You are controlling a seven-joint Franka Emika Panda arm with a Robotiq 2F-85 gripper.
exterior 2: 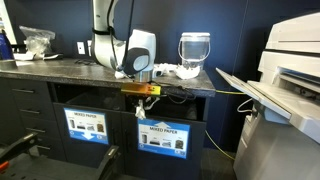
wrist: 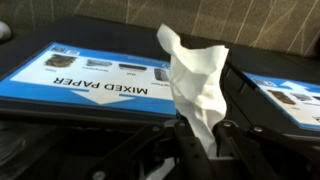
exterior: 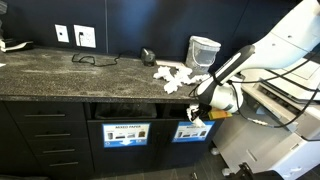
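Note:
A crumpled piece of white paper [wrist: 198,85] hangs down from my gripper, which is shut on its upper part. In the second exterior view the same paper [exterior 2: 140,111] hangs below the arm, in front of the counter and close to the gap between the two bins. Both bins carry blue-and-white "mixed paper" labels; the left bin label [exterior 2: 86,125] and the right bin label [exterior 2: 163,138] show clearly there. More crumpled white paper [exterior: 178,76] lies on the dark countertop [exterior: 100,80].
A clear bucket [exterior: 203,51] stands at the back of the counter, and a small black pencil sharpener and a black cord [exterior: 95,61] lie farther left. Drawers [exterior: 52,130] fill the cabinet front left of the bins. A large white machine [exterior 2: 290,85] stands at the right.

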